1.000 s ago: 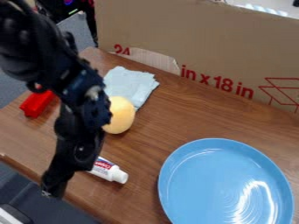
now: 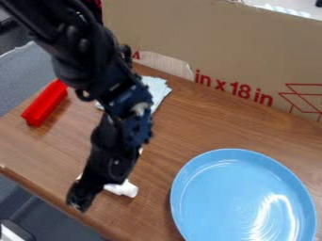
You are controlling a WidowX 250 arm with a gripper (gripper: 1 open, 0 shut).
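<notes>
My black gripper (image 2: 98, 188) is open, pointing down over a white tube (image 2: 124, 188) that lies on the wooden table near its front left. The gripper hides most of the tube, and only its white end shows to the right of the fingers. To the right sits an empty blue plate (image 2: 242, 196).
A red object (image 2: 45, 102) lies at the left table edge. A pale blue cloth (image 2: 156, 89) is partly hidden behind the arm. A cardboard box (image 2: 214, 47) stands along the back. The table's middle right is clear above the plate.
The arm has shifted right, so it now covers a yellow object and more of the cloth. The gripper's tips have moved right over the tube, hiding more of it.
</notes>
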